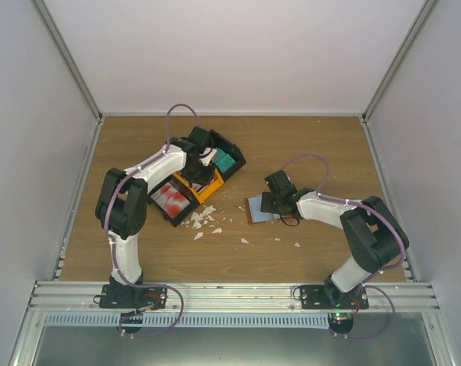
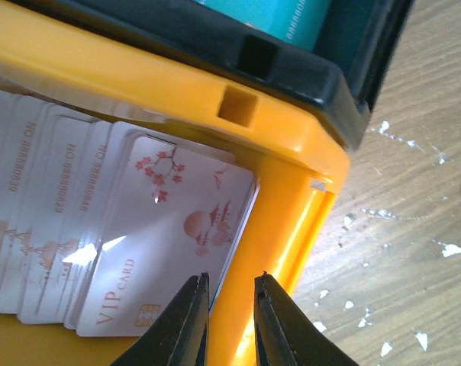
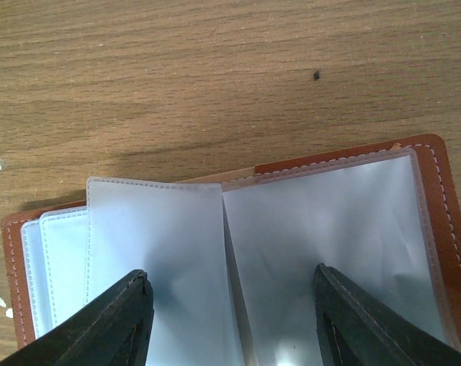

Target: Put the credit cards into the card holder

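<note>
My left gripper is in the yellow box (image 2: 284,221), at the right edge of a stack of white VIP cards (image 2: 173,229). Its fingers are close about that edge; whether a card is between them is hard to tell. The open brown card holder (image 3: 444,229) lies on the table at centre right, with clear pockets (image 3: 353,213). My right gripper is open over it, one finger on each side of the slit between a loose sleeve and the right pocket.
Black boxes with red-patterned cards (image 1: 172,200) and teal cards (image 1: 221,158) flank the yellow box. White scraps (image 1: 202,217) litter the table before them. The back right of the table is clear.
</note>
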